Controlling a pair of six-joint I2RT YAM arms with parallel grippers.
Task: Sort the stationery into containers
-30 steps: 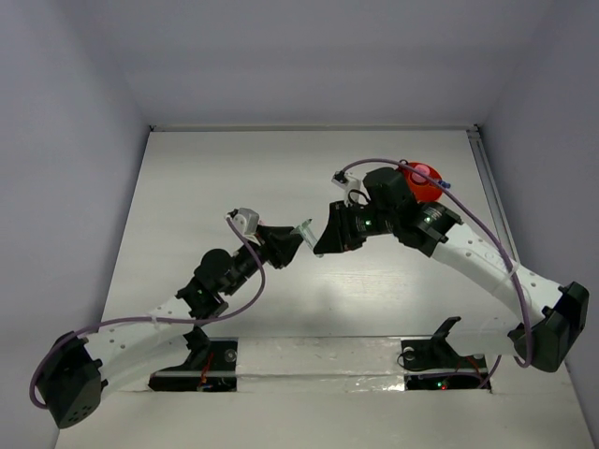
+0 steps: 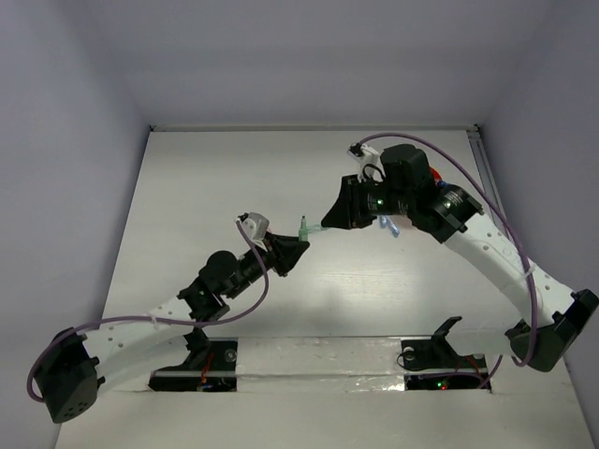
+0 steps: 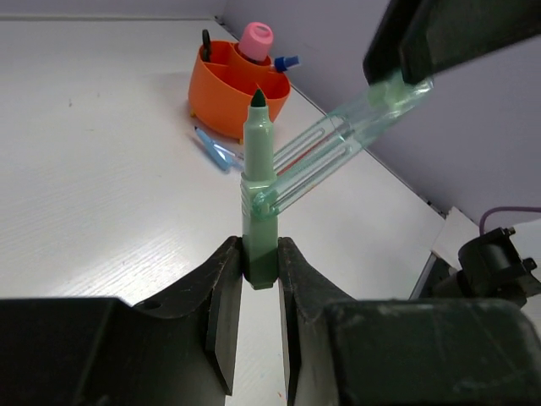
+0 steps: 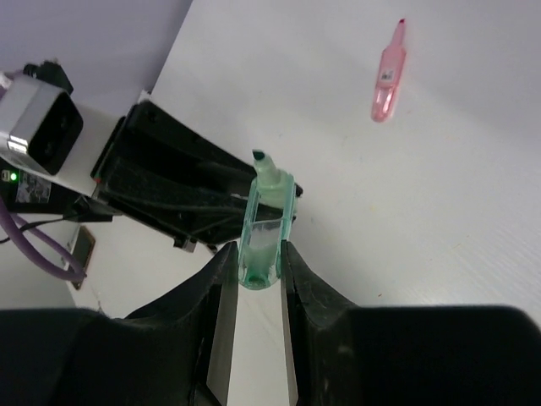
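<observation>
A mint-green marker (image 3: 259,228) stands upright in my left gripper (image 2: 300,243), which is shut on it. My right gripper (image 2: 333,223) has a clear greenish piece (image 3: 321,161) between its fingers, apparently a marker cap or holder, reaching across to the marker and overlapping it in both wrist views; whether they touch is hard to tell. An orange organizer (image 3: 221,97) with a pink item, a blue item and a dark one stands at the back right, mostly behind the right arm in the top view.
Blue items (image 3: 215,150) lie on the table beside the organizer. A pink marker (image 4: 387,76) lies on the table in the right wrist view. The left and middle of the table (image 2: 206,168) look clear.
The right arm has moved up toward the back and right, now covering the organizer. The green marker shows more upright, with the clear piece stretching sideways from it. My left gripper moved slightly right.
</observation>
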